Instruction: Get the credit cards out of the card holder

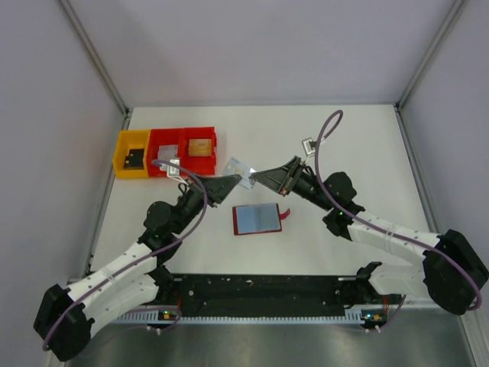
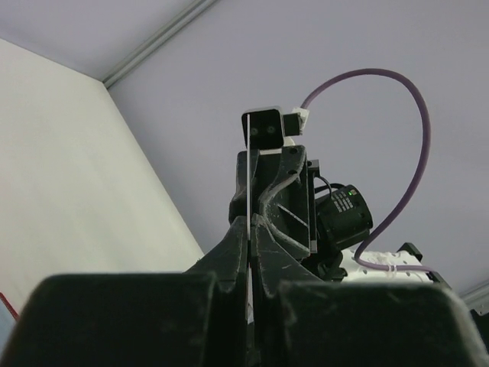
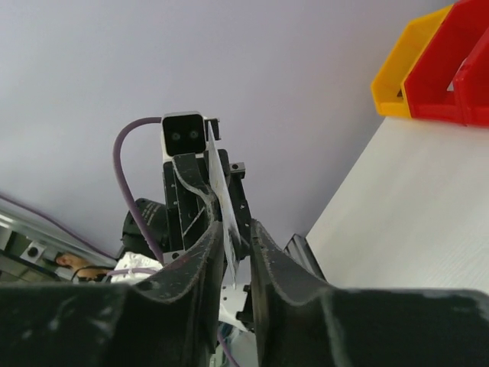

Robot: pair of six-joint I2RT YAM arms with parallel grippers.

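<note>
A thin white card (image 1: 238,167) is held up between the two arms in the top view. My left gripper (image 1: 241,179) is shut on its lower side; in the left wrist view the card (image 2: 248,164) appears edge-on, as a thin pale line between the fingers. From the right, my right gripper (image 1: 253,176) reaches over the card's right edge. In the right wrist view its fingers (image 3: 263,256) are part open, with the card (image 3: 219,187) in the gap. Below lies the flat card holder (image 1: 257,219), grey-blue with a red border and a red tab at its right.
At the back left stand a yellow bin (image 1: 131,173) and red bins (image 1: 200,167) beside it; some hold small flat items. Free white tabletop (image 1: 336,138) spreads across the back and right. Both grippers are very close to each other.
</note>
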